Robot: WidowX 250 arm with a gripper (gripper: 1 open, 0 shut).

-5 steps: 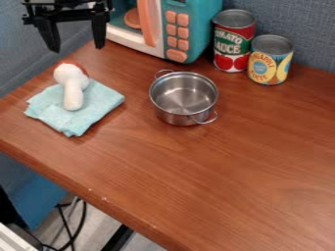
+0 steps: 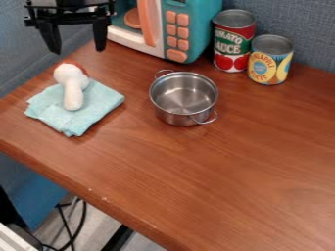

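My black gripper hangs open at the top left, its two fingers spread with nothing between them, above and behind a white mushroom-like toy with a red patch. The toy lies on a folded pale blue cloth on the wooden table. A steel pot with two handles stands to the right of the cloth.
A teal and white toy microwave stands at the back, beside a tomato sauce can and a yellow-labelled can. The table's front and right are clear. Its left edge drops to cables on the floor.
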